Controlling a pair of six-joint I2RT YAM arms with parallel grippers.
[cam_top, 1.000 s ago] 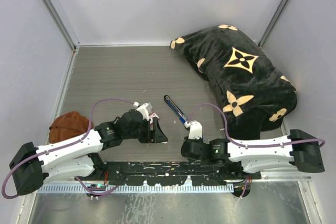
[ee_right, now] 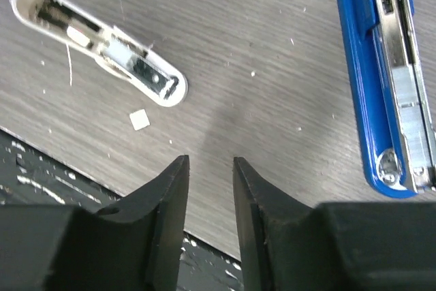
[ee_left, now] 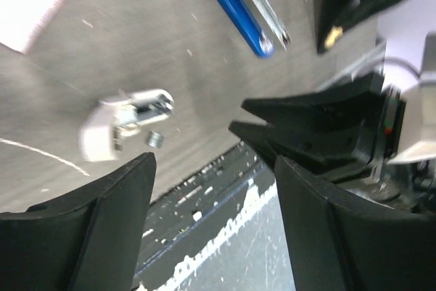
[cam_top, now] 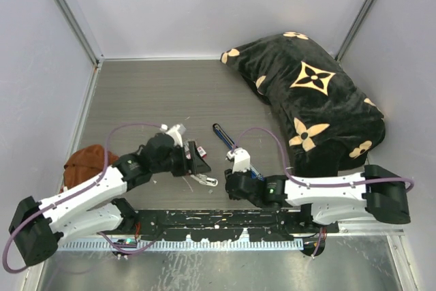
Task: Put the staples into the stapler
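Note:
A blue stapler (ee_right: 364, 80) with a bare metal channel lies at the right of the right wrist view; its blue end (ee_left: 262, 42) shows at the top of the left wrist view. A small white stapler-like piece, its inner channel uncovered, lies on the table at upper left there and appears blurred as a white piece (ee_left: 99, 134) in the left wrist view. My left gripper is open above the table, nothing between its fingers. Likewise empty, my right gripper stands part open, to the right of the white piece.
A small white and red box (cam_top: 201, 151) lies beside the left gripper. A brown cloth (cam_top: 88, 165) sits at far left, a dark patterned cushion (cam_top: 310, 97) at right. Both grippers are close together near the front edge; the back left of the table is clear.
Both grippers have moved left over the last second. The white piece, mostly covered before, now shows below the left gripper. The blue stapler has stayed put.

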